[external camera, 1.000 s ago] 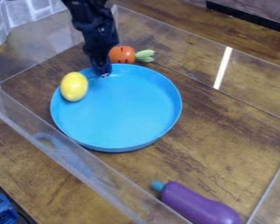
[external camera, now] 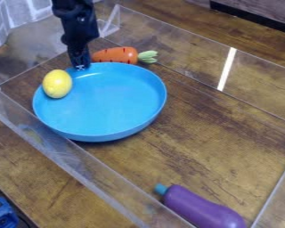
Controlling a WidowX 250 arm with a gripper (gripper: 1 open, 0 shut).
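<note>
The black gripper [external camera: 79, 55] reaches down from the top of the view to the back-left rim of a round blue plate [external camera: 103, 105]; whether its fingers are open or shut is unclear. A yellow lemon-like object [external camera: 57, 84] rests on the left part of the plate. Just behind the plate, right of the gripper, lies an orange carrot [external camera: 114, 55] with pale green leaves. A purple eggplant [external camera: 205, 210] lies at the bottom right.
Clear plastic walls surround the wooden table [external camera: 216, 125]. The middle right of the table is bare. A blue object [external camera: 0, 214] shows outside at the lower left.
The gripper has moved left, and the plate with the yellow object has shifted left and slightly toward the back. More of the carrot now shows.
</note>
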